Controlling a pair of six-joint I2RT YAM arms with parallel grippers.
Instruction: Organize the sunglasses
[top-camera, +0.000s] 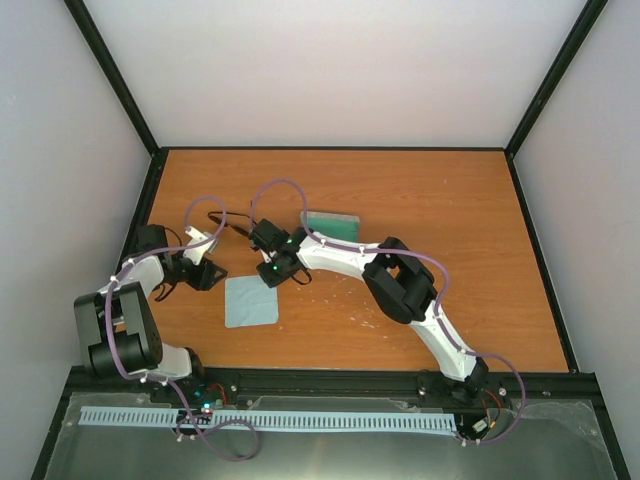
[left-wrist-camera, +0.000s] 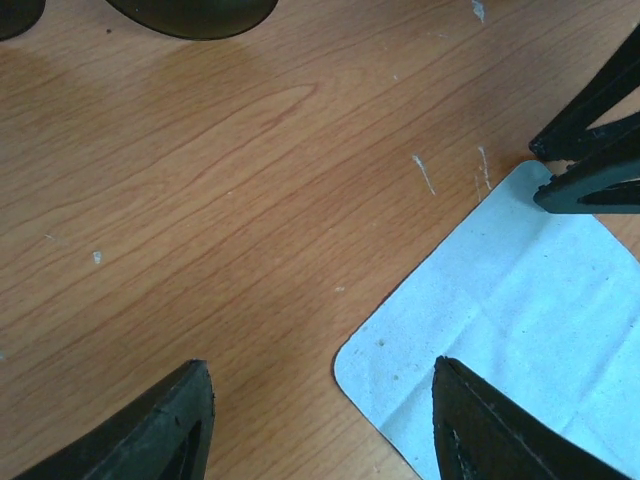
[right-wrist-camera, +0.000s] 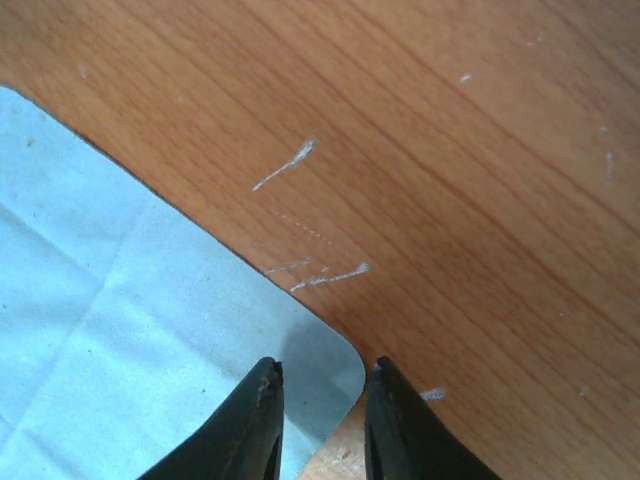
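Note:
Dark sunglasses (top-camera: 228, 222) lie on the wooden table behind the cloth, their lenses (left-wrist-camera: 190, 14) at the top of the left wrist view. A light blue square cloth (top-camera: 251, 302) lies flat toward the front. My left gripper (top-camera: 215, 275) is open with nothing between its fingers, left of the cloth's far left corner. My right gripper (top-camera: 267, 277) is at the cloth's far right corner, its fingertips part open with the corner between them.
A green case (top-camera: 332, 228) lies behind the right arm, partly hidden. The right half of the tabletop (top-camera: 480, 250) is clear. Dark frame rails edge the table.

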